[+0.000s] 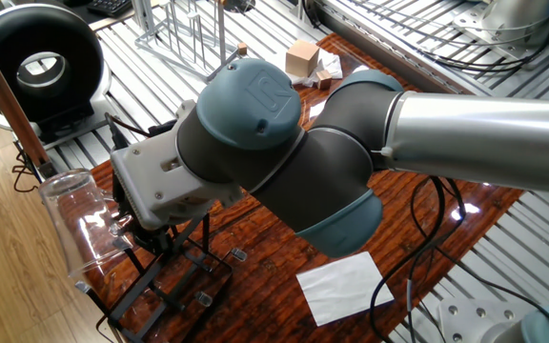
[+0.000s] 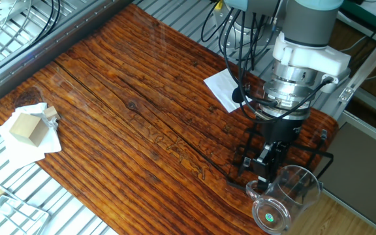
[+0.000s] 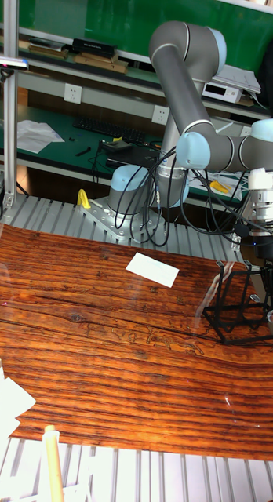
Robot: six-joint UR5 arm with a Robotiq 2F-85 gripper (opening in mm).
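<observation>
A clear cup with a handle lies tilted near the table's end, its base with a green mark turned toward the camera in exterior view 2. My gripper is down at the handle side of this cup, its dark fingers overlapping the handle area. Whether the fingers close on the handle is not clear. In exterior view 1 the cup shows left of the wrist, and the fingertips are mostly hidden. The black wire rack stands under and beside the gripper; whether it bears the cup cannot be told.
A white sheet lies flat on the wooden table. Wooden blocks rest on white paper at the far end, near a wire stand. Cables hang from the arm. The table's middle is clear.
</observation>
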